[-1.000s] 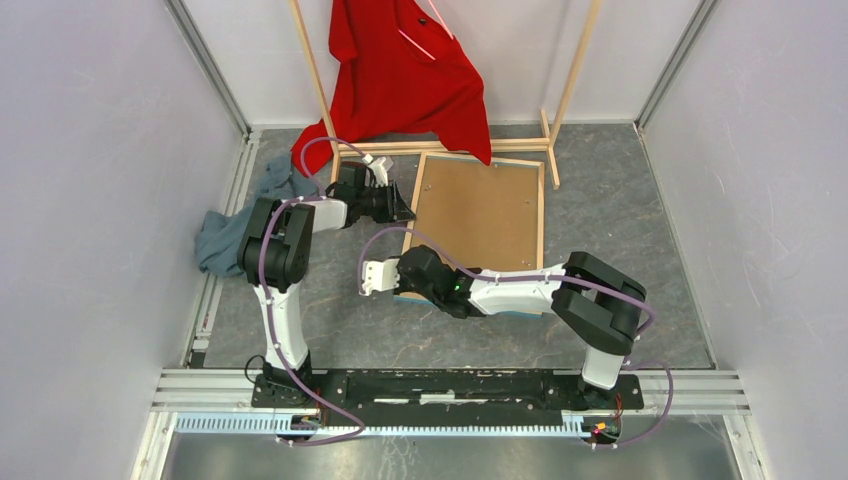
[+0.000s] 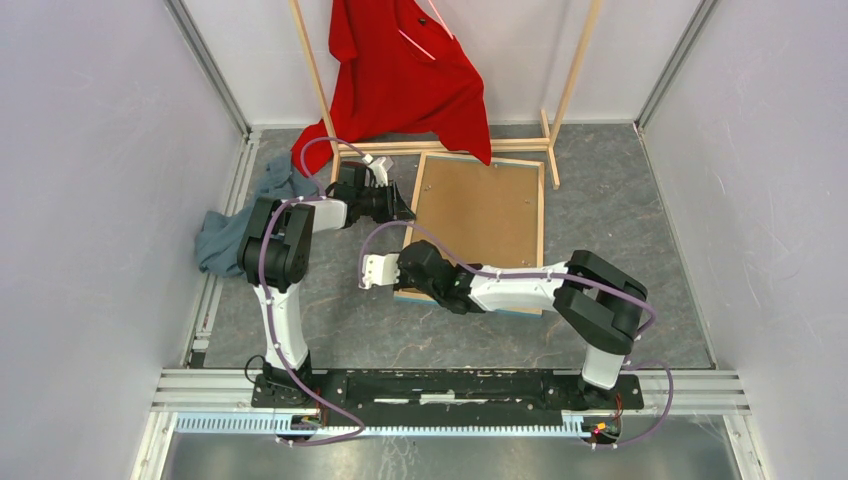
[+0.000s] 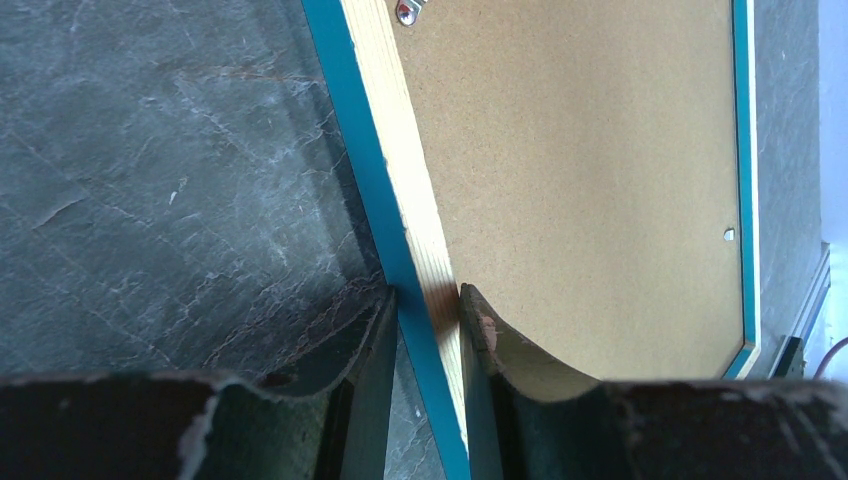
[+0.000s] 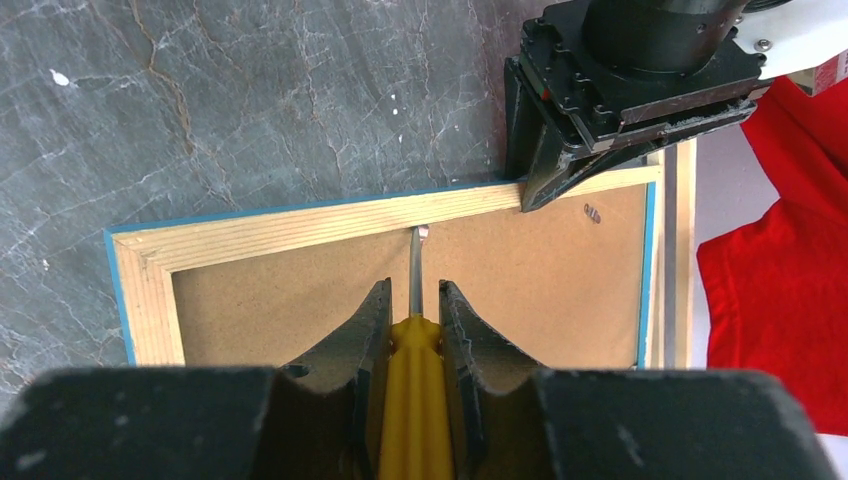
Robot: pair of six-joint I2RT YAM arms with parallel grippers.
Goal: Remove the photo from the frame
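The photo frame (image 2: 480, 210) lies back-up, wooden edges with blue sides around a brown backing board (image 3: 590, 180), small metal clips along it. My left gripper has its fingers either side of the frame's left bar, at or touching it. My right gripper is shut on a yellow-handled screwdriver (image 4: 410, 410); its metal tip rests at a clip (image 4: 423, 232) beside the inner edge of that bar. In the top view much of the frame's near-left part is hidden by the right arm.
A red garment (image 2: 400, 80) hangs on a wooden rack behind the frame, reaching its back edge. A blue cloth (image 2: 225, 240) lies at the left under the left arm. Bare floor shows to the right and in front.
The right gripper and the near part of the frame have shifted very slightly toward the back in the top view. The left arm looks unchanged.
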